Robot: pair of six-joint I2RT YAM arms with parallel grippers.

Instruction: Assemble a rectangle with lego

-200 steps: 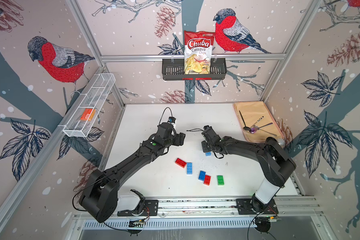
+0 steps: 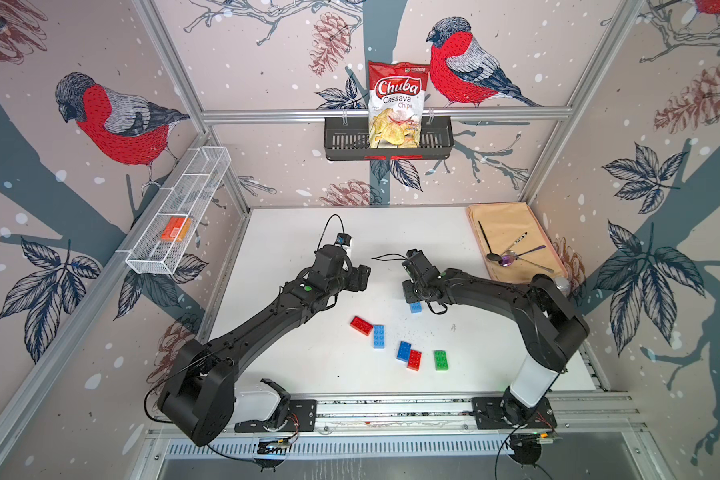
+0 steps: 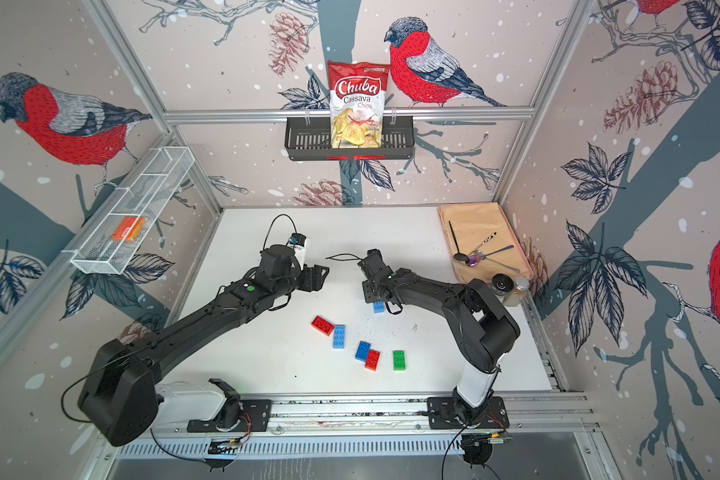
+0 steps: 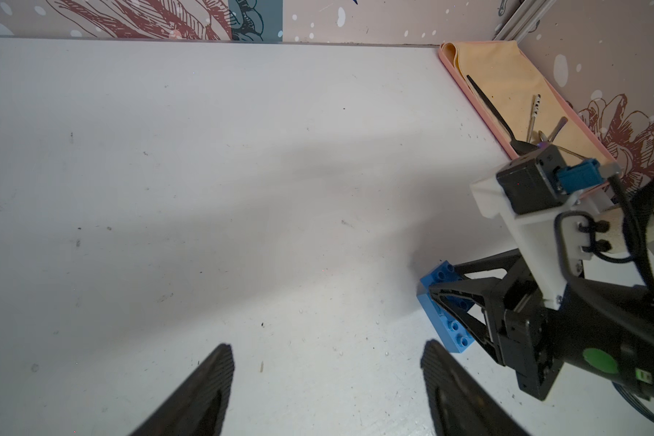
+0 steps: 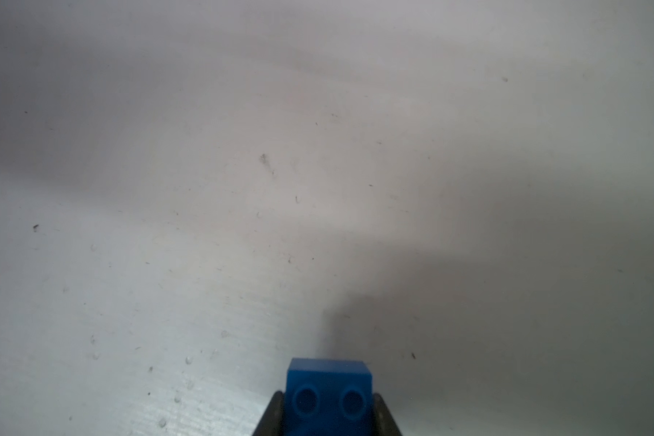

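Note:
My right gripper is shut on a dark blue brick (image 5: 328, 398), seen end-on in the right wrist view. In the left wrist view that brick is by the end of a lighter blue brick (image 4: 449, 327) on the table; whether they touch is unclear. My left gripper hangs open at the middle left of the table, nothing between its fingers. Nearer the front lie a red brick (image 2: 361, 325), a light blue brick (image 2: 378, 337), a blue brick (image 2: 404, 350) beside a second red brick (image 2: 414, 360), and a green brick (image 2: 441, 360).
A cloth-covered tray (image 2: 504, 232) with utensils sits at the back right, with jars (image 3: 513, 292) nearby. A hanging dark rack (image 2: 344, 140) with chips and a white wire basket (image 2: 156, 264) are on the walls. The back middle of the table is clear.
The right arm has shifted slightly left over about the last second. The left arm and the loose bricks at the front are unchanged.

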